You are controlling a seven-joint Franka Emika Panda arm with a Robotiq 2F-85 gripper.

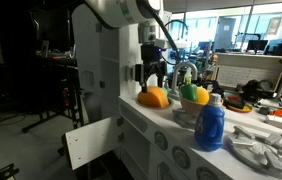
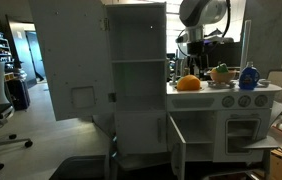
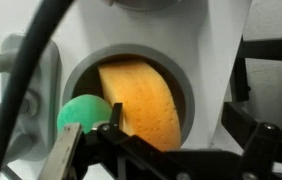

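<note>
An orange, sponge-like piece (image 3: 146,103) with a pale cut face lies in a round grey basin (image 3: 82,76) in the wrist view. My gripper is open above it, one finger over the orange piece and the other off to the right past the counter edge. Nothing is held. From the side, in exterior view 1, the gripper (image 1: 152,76) hangs just above the orange piece (image 1: 153,97). Exterior view 2 shows the orange piece (image 2: 189,84) at the left end of the counter, below the arm.
A green round thing (image 3: 86,112) sits at the basin's left side, near a grey tap (image 3: 26,95). Along the counter (image 1: 171,130) stand a bowl with colourful items (image 1: 192,104) and a blue bottle (image 1: 210,124). A tall white cabinet (image 2: 139,75) rises beside the counter.
</note>
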